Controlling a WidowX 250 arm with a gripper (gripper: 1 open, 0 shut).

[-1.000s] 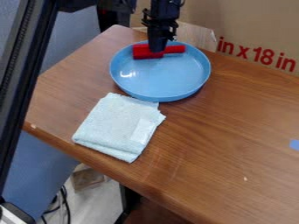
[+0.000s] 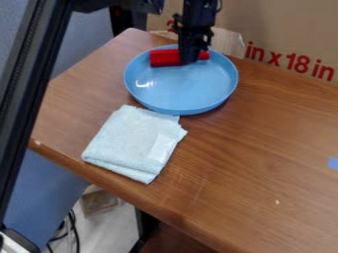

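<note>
A red cylindrical object (image 2: 165, 58) lies across the back of a light blue plate (image 2: 180, 92). The dark gripper (image 2: 191, 53) reaches down from the top of the view onto the red object's right half, partly covering it; whether its fingers are closed on it is unclear. A folded pale blue cloth (image 2: 132, 143) lies on the wooden table in front of the plate.
The wooden table (image 2: 264, 158) is clear to the right, apart from a small blue patch at the far edge of the view. Cardboard (image 2: 284, 40) stands behind. The table's edge runs along the lower left, with cables on the floor below.
Since a second ago the gripper has come down lower onto the red object. The plate and cloth are unmoved.
</note>
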